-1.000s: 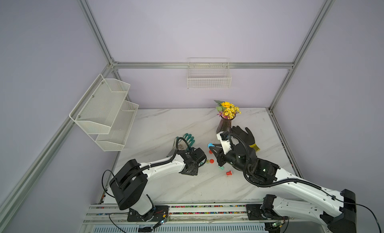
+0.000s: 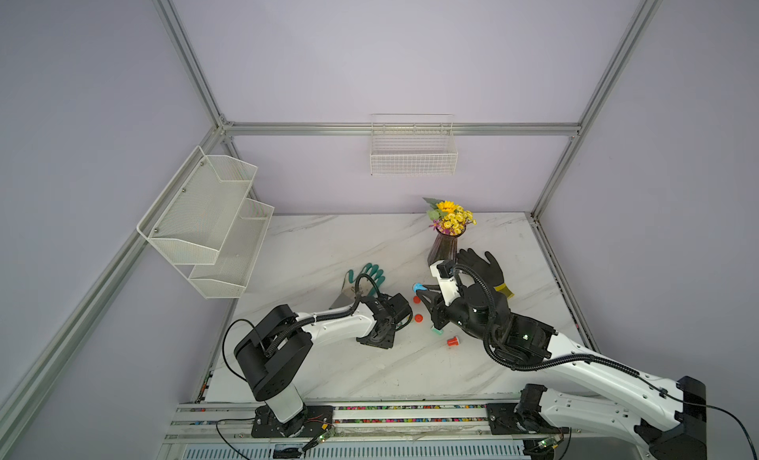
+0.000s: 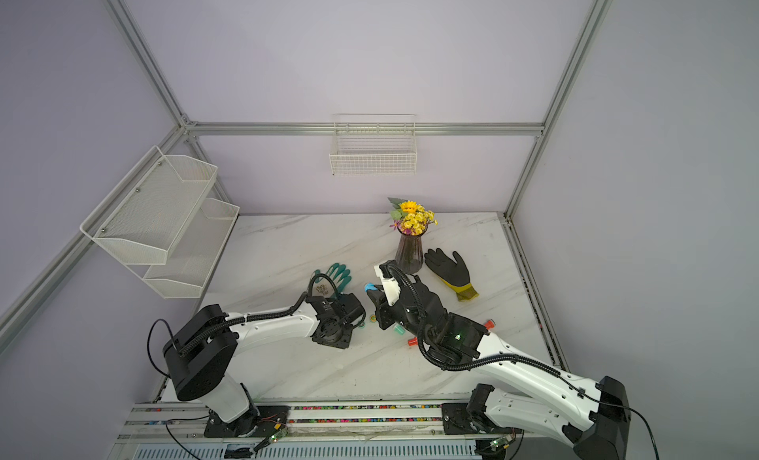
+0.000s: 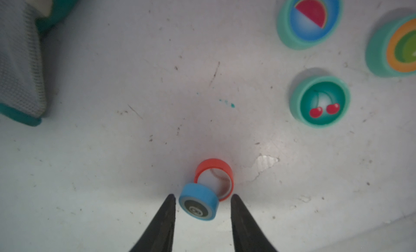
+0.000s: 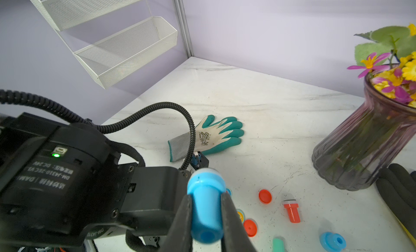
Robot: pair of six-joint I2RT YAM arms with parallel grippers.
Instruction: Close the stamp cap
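Note:
My right gripper is shut on a light-blue stamp (image 5: 206,204), held up over the table with its rounded capped end upward. My left gripper is open over the table, its two fingertips either side of a small blue piece (image 4: 198,193) with a dark printed face, which sits by a red ring-like piece (image 4: 228,178). Three teal caps with fruit pictures lie nearby, including a cherry one (image 4: 319,100). In the right wrist view the left gripper's fingers are mostly hidden behind the held stamp.
A flower vase (image 5: 342,152) stands at the back right, beside a black glove (image 3: 446,270). A white-and-teal glove (image 5: 216,137) lies back left. Red caps (image 5: 265,195), a red stamp (image 5: 292,213) and a blue stamp (image 5: 331,241) lie on the table. The back of the table is clear except for the flower vase and gloves.
Over the last second my left arm has shifted slightly right and changed its bend. My right arm has moved very slightly right with the blue stamp.

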